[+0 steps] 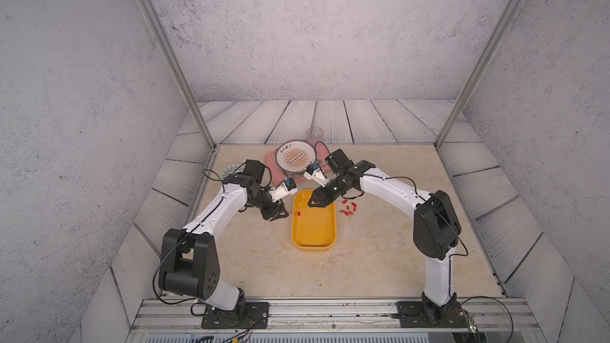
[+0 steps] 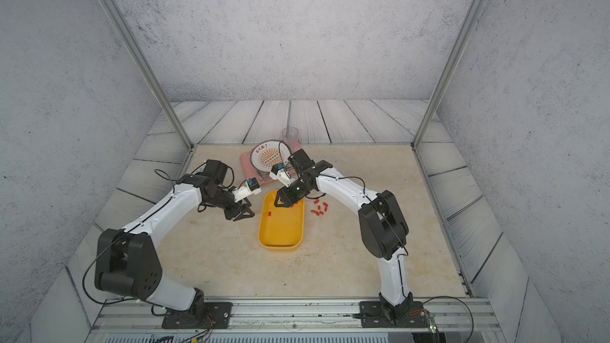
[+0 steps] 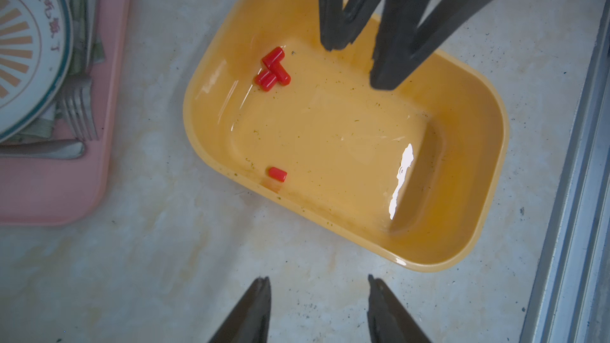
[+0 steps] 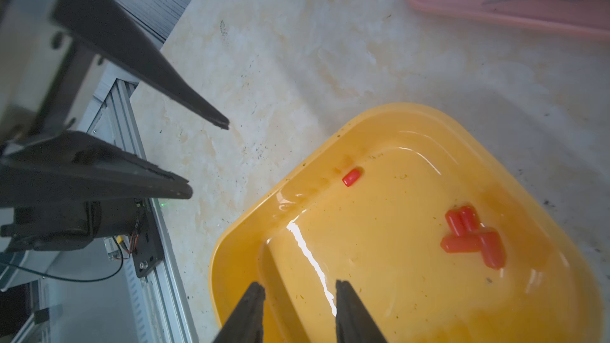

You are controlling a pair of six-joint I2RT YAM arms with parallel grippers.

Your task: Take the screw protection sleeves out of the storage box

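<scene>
The yellow storage box point(image 1: 314, 232) holds red sleeves: one lone sleeve by a long wall and a cluster of several at one end, also visible in the right wrist view point(image 4: 470, 235). My left gripper stands open just left of the box, nothing between its fingers. My right gripper is open and empty over the far part of the box, hiding some sleeves in the top views.
Several loose red sleeves point(image 1: 349, 208) lie right of the box. Behind it are a pink tray point(image 2: 247, 166) with plate point(image 1: 295, 154) and cutlery, and a clear cup point(image 2: 289, 132). The table's front is clear.
</scene>
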